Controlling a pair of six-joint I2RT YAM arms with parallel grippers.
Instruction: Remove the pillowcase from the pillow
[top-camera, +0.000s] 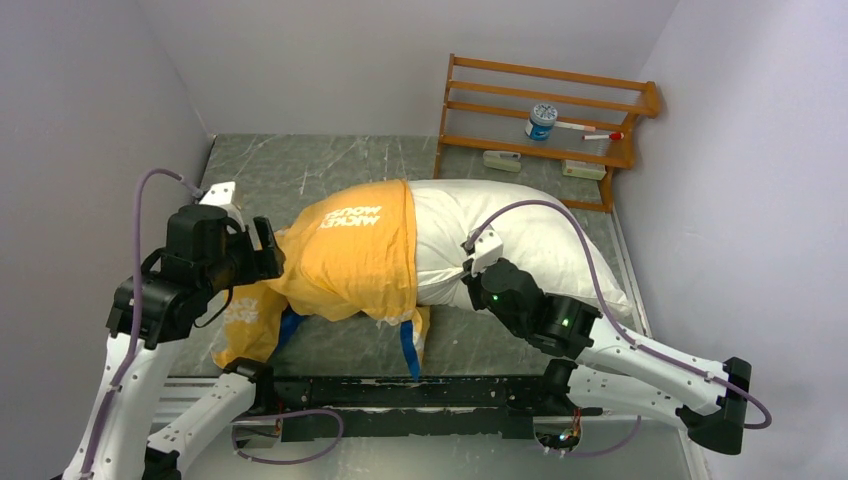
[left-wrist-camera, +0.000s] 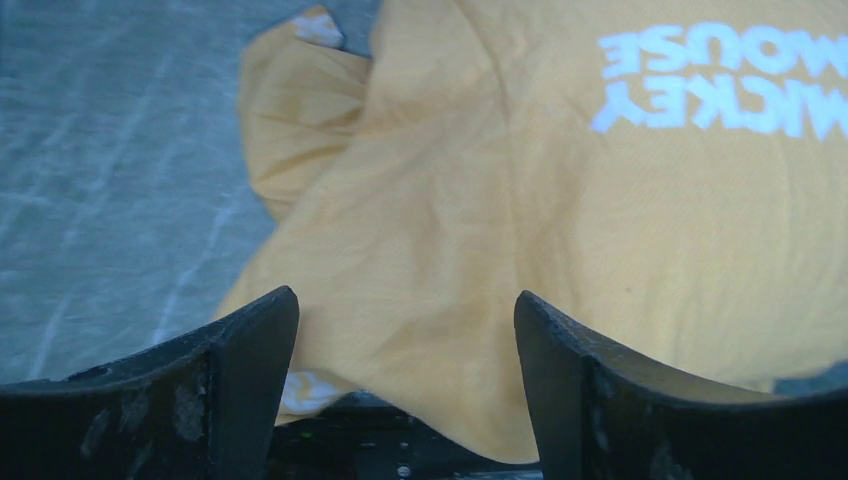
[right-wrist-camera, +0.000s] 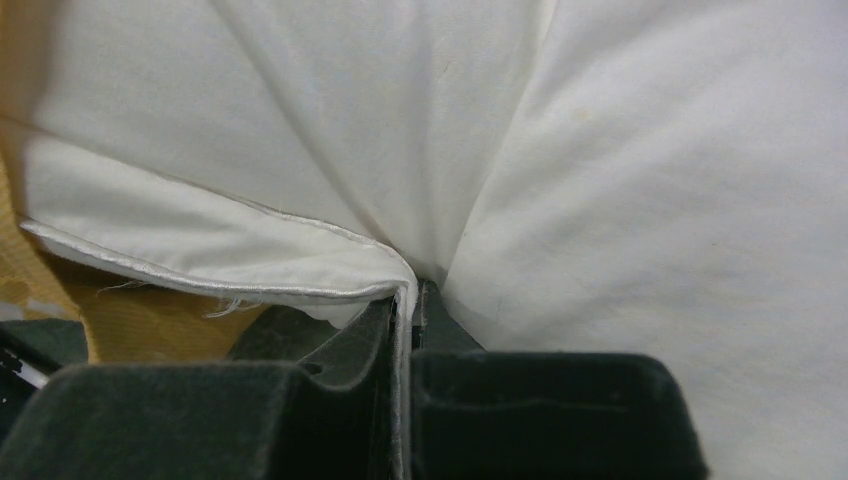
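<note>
The pillow (top-camera: 520, 230) lies across the table, its white right half bare and its left half inside the yellow Mickey Mouse pillowcase (top-camera: 355, 260), whose slack end hangs toward the front left. My left gripper (top-camera: 265, 250) is over that slack end; in the left wrist view its fingers are apart, with yellow cloth (left-wrist-camera: 420, 250) beneath and none visibly held. My right gripper (top-camera: 468, 275) is shut on white fabric at the pillow's near side, beside the pillowcase's opening; a piped white edge (right-wrist-camera: 220, 260) runs into its fingers.
A wooden rack (top-camera: 540, 145) with a blue jar (top-camera: 541, 125) and small items stands at the back right. Grey marble table (top-camera: 280, 160) is bare at the back left. Walls close in on both sides.
</note>
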